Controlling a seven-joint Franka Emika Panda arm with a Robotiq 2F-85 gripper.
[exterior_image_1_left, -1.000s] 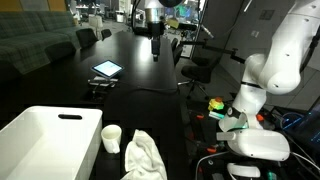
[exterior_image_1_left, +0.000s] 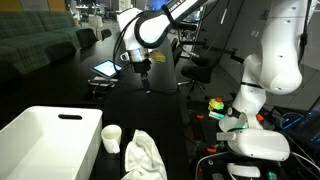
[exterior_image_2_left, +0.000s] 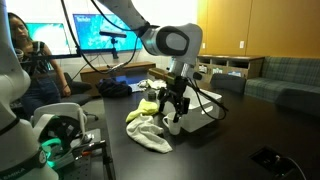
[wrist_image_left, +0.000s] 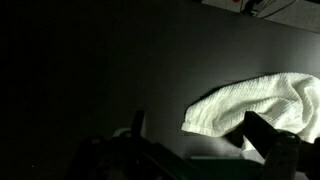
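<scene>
With its fingers spread and nothing between them, my gripper (exterior_image_1_left: 134, 78) hangs over the dark table. A crumpled white cloth (exterior_image_1_left: 144, 157) lies flat nearer the camera in exterior view 1. Beside it stands a white mug (exterior_image_1_left: 111, 138), apart from the cloth. In exterior view 2 the mug (exterior_image_2_left: 172, 122) is between the cloth (exterior_image_2_left: 148, 133) and a white box. The wrist view shows the cloth (wrist_image_left: 245, 108) below and towards the right finger, with bare table at left. The mug is outside the wrist view.
An open white box (exterior_image_1_left: 50, 145) takes up the left side of the table. Behind the gripper lies a flat tablet-like item (exterior_image_1_left: 106, 69). A yellow cloth (exterior_image_2_left: 143, 109) lies near the white cloth. Much of the dark tabletop (exterior_image_2_left: 215, 150) is clear.
In exterior view 1 my arm has come from the back right towards the camera and to the left, with the gripper lower in the picture. The cloth, mug and box have not moved.
</scene>
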